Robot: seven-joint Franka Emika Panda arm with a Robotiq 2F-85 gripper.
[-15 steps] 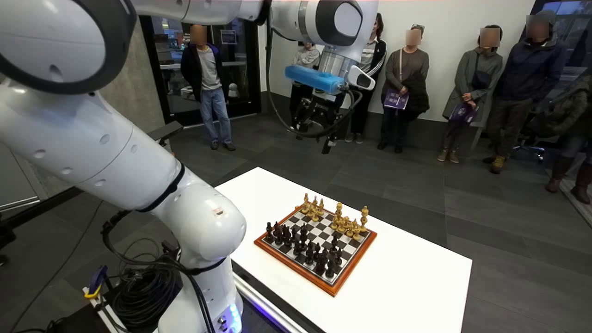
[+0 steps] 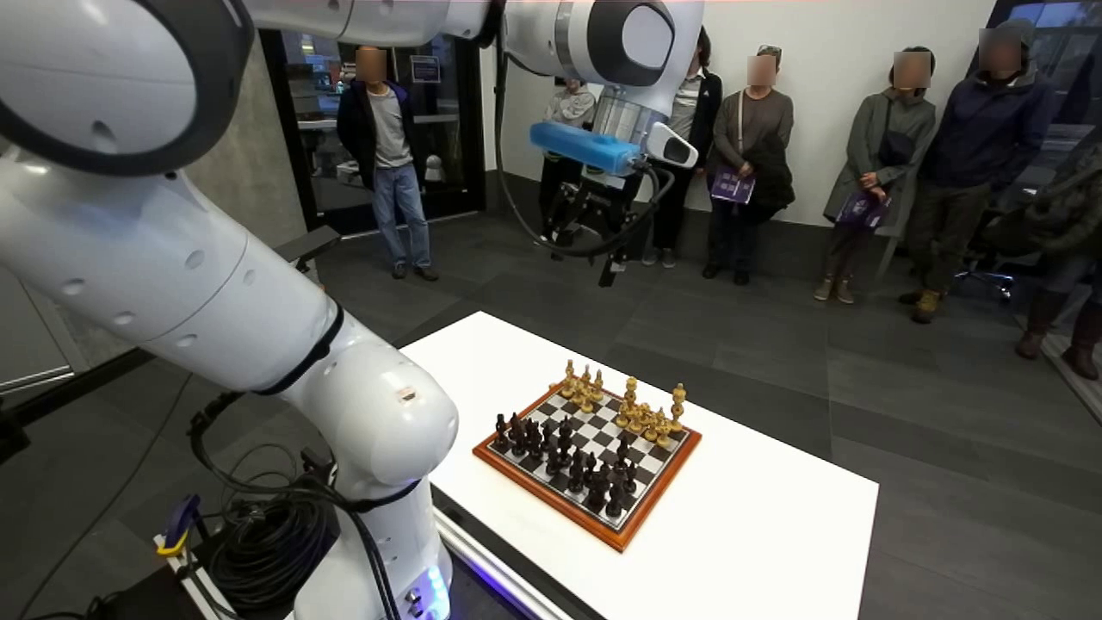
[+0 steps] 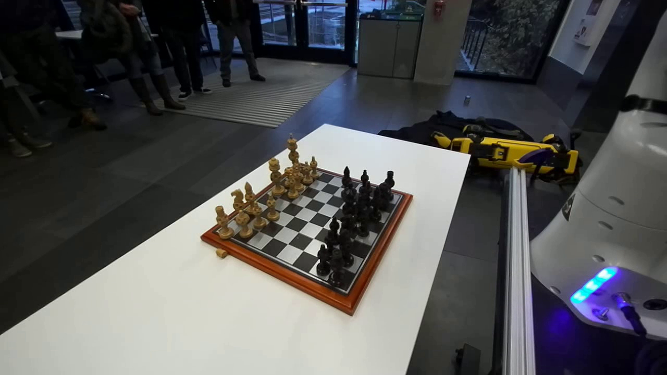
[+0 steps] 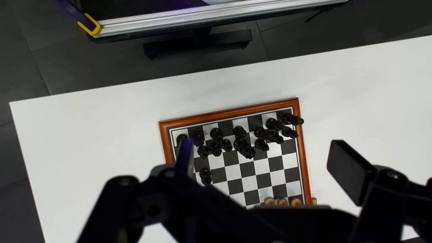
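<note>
My gripper [image 2: 585,251] hangs high above the table, well clear of everything on it. In the wrist view its dark fingers [image 4: 348,172] stand wide apart with nothing between them. Far below lies a chessboard [image 3: 284,287] with a reddish wooden frame. Dark pieces [image 2: 576,470] are grouped along the side nearer my base, and light wooden pieces [image 3: 275,178] stand along the opposite side. One dark piece [image 4: 205,176] sits forward of its group. The gripper's body hides the lower part of the board in the wrist view.
Bare white table [image 2: 764,506] surrounds the board. A small light wooden bit [image 3: 221,253] lies just off the board's frame. Several people stand back from the table. A yellow machine [image 3: 516,153] rests on the floor beyond the table.
My arm, gripper and the chess pieces look unmoved. Some of the people in the background have shifted slightly.
</note>
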